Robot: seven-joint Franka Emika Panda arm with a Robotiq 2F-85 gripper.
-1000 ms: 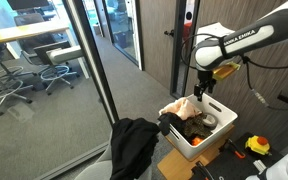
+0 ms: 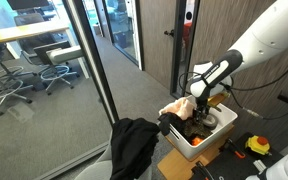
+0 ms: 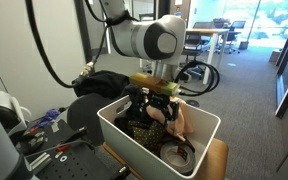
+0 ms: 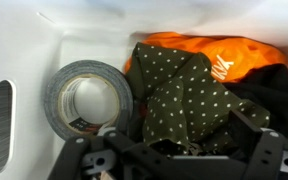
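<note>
My gripper stands open above the cloths, its fingers (image 4: pixel 250 135) apart along the bottom of the wrist view. A white bin (image 3: pixel 122 139) holds those cloths and a roll of grey tape. Between the fingers and just ahead of them lies a dark green polka-dot cloth (image 4: pixel 189 108); whether they touch it I cannot tell. Orange fabric (image 4: pixel 189 43) with white lettering is tucked behind it, and black fabric (image 4: pixel 276 88) is on the right. The tape roll (image 4: pixel 56 105) rests flat at the left. Exterior view 2 has the gripper (image 3: pixel 152 108) low over the bin.
A pale pink cloth (image 2: pixel 174 107) drapes over the bin's far side. Black cloth (image 2: pixel 134 145) lies outside the bin to the left in exterior view 1. Tools (image 3: pixel 39 160) and a yellow-and-red object (image 2: pixel 257 144) are near the base. The bin walls stand close around the gripper.
The arm has come down from above the bin, and the gripper is now low among its contents. The bin and the cloths look unmoved.
</note>
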